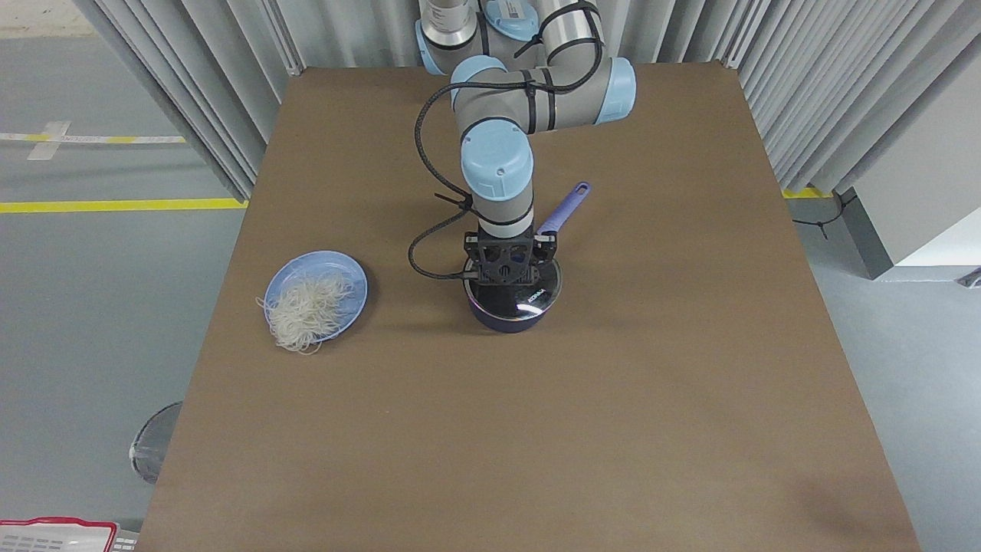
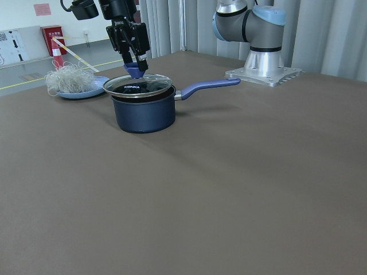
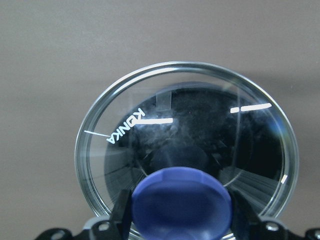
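A blue pot (image 2: 143, 117) with a long purple handle (image 2: 209, 85) stands on the brown table. Over it is a glass KONKA lid (image 2: 137, 86), its near rim slightly raised off the pot's top in the left view. My gripper is shut on the lid's blue knob (image 3: 181, 200), directly above it. In the front view the gripper (image 1: 508, 267) covers much of the lid. A blue plate (image 1: 349, 285) with a pile of white noodles (image 1: 303, 317) lies to the left of the pot.
The brown table (image 1: 524, 432) is clear in front of the pot and to its right. The robot's base (image 2: 264, 71) stands at the back. A red-rimmed basket (image 1: 55, 538) is off the table at the lower left.
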